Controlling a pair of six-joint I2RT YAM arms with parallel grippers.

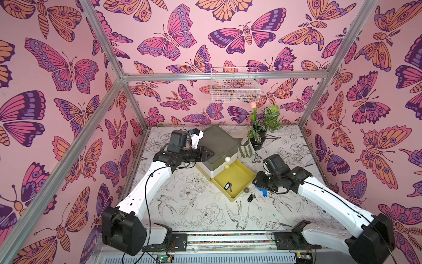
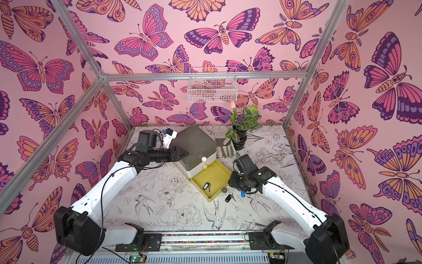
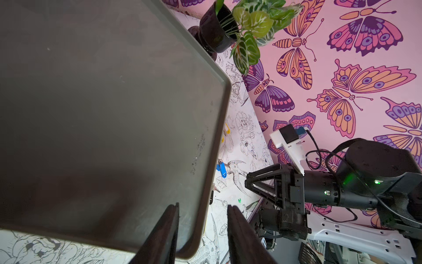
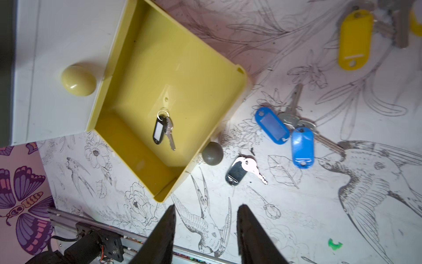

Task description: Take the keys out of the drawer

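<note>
A key with a black tag (image 4: pixel 159 130) lies inside the open yellow drawer (image 4: pixel 197 83), on its floor. On the table in front of the drawer is another black-tagged key (image 4: pixel 236 173). Blue-tagged keys (image 4: pixel 303 147) and a yellow-tagged key (image 4: pixel 355 39) lie farther right. Above the table near the drawer's right corner, my right gripper is open and empty. My left gripper is at the left front corner of the grey cabinet top (image 3: pixel 110 110). Its fingers show a gap, but whether they grip the cabinet edge is unclear.
The drawer's grey knob (image 4: pixel 212 153) sticks out at its front, and a pale yellow knob (image 4: pixel 79 80) marks the closed drawer above. A potted plant (image 1: pixel 259 134) stands to the right of the cabinet. Bare table lies at the front left.
</note>
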